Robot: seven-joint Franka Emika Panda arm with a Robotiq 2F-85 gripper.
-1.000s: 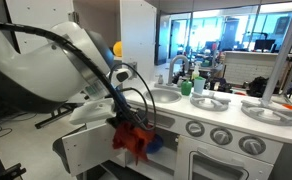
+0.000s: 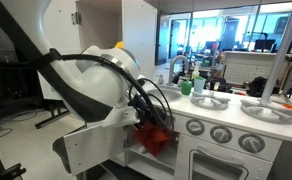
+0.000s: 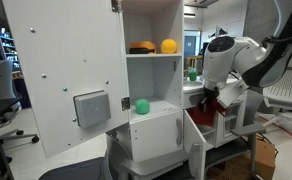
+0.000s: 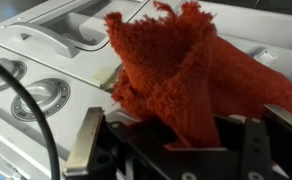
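Note:
Bunched red cloth (image 4: 176, 70) fills the middle of the wrist view, reaching down between the fingers of my gripper. Those fingers (image 4: 85, 138) stand wide apart, one on each side of the cloth; whether they touch it is hard to tell. Exterior view 1 has the red cloth (image 2: 153, 138) in the open compartment of the white counter unit, under the worktop. There my arm hides most of the gripper. From the other side, a dark red patch of the cloth (image 3: 202, 116) shows behind the open cabinet door (image 3: 195, 142).
Oven knobs (image 2: 221, 134) and an oven (image 2: 218, 165) lie right of the compartment. A white cabinet door (image 2: 87, 147) stands open at its left. Above are a sink (image 2: 169, 95), green bottles (image 2: 199, 85) and stove burners (image 2: 266, 113). A black cable crosses beside the arm.
My arm and the red cloth have moved right, deeper into the compartment. A blue item seen beside the cloth a second ago is now out of sight.

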